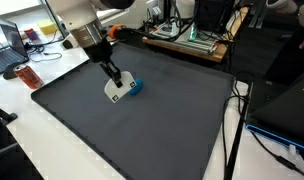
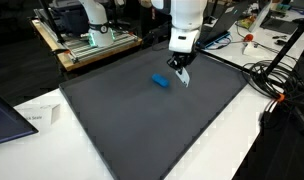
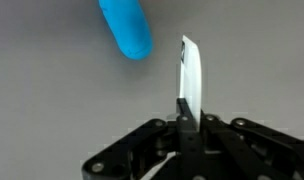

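A thin white card-like piece (image 1: 119, 87) hangs tilted from my gripper (image 1: 114, 76), which is shut on it. Seen from the wrist, the white piece (image 3: 191, 75) is nearly edge-on, a narrow strip rising from between the black fingers. Close by on the dark mat lies a rounded blue object (image 2: 160, 80), apart from the piece. The same blue object (image 3: 127, 25) enters the wrist view from the top, left of the strip; its far end is cut off. Whether the white piece touches the mat, I cannot tell.
Most of the dark mat (image 2: 122, 120) is bare toward its front. An orange-red can (image 1: 29, 77) stands beyond the mat's left edge in exterior view 1. Cables (image 2: 282, 90) run along one side. A loose white paper (image 2: 32, 120) lies off the mat.
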